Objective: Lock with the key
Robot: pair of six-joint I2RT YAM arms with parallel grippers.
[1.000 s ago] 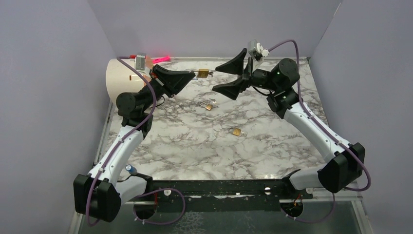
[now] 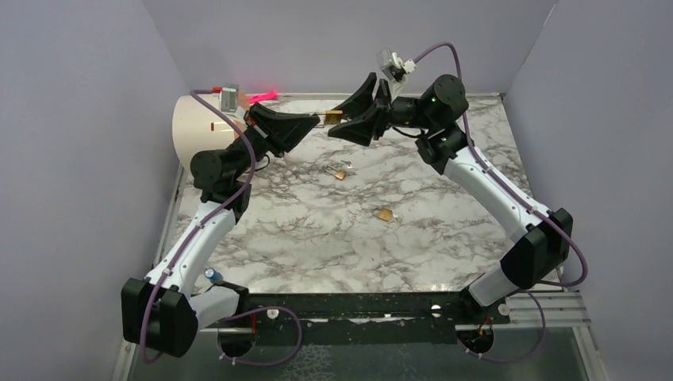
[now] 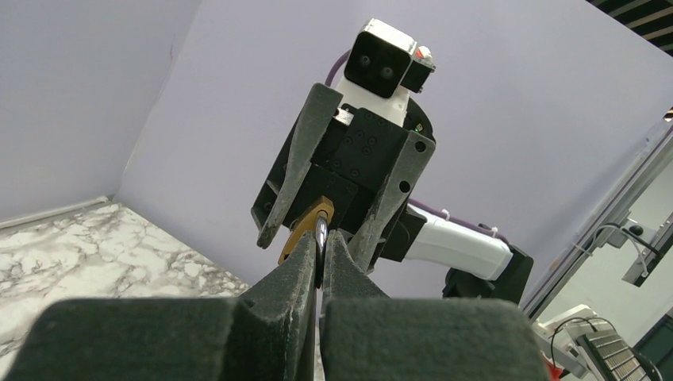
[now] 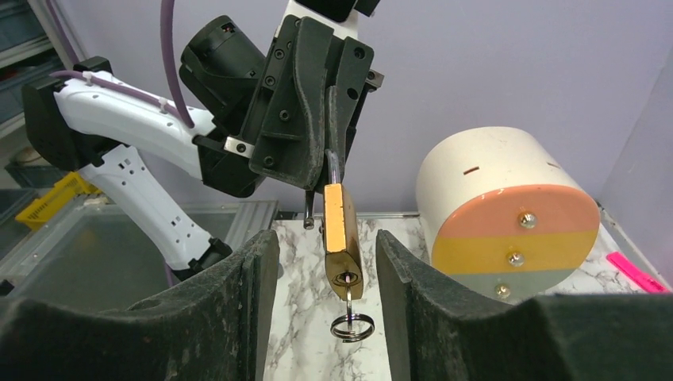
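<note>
A brass padlock (image 4: 343,238) hangs in the air between the two arms. Its steel shackle (image 3: 321,238) is pinched by my left gripper (image 2: 319,117), which is shut on it. In the right wrist view the shackle's free end stands out of the body, beside the left fingers. A key sits in the keyhole at the padlock's bottom, its ring (image 4: 352,327) dangling below. My right gripper is part open, its fingers on either side of the padlock with gaps showing on both sides.
Two more brass padlocks, one (image 2: 340,175) behind and one (image 2: 385,214) nearer the front, lie on the marble table (image 2: 301,246). A white cylinder (image 4: 484,171) with a striped face stands at the back left, near a pink item (image 4: 635,272).
My right gripper has moved left and slightly back to the padlock, and its fingers have come closer together. The left arm and the padlock have hardly moved.
</note>
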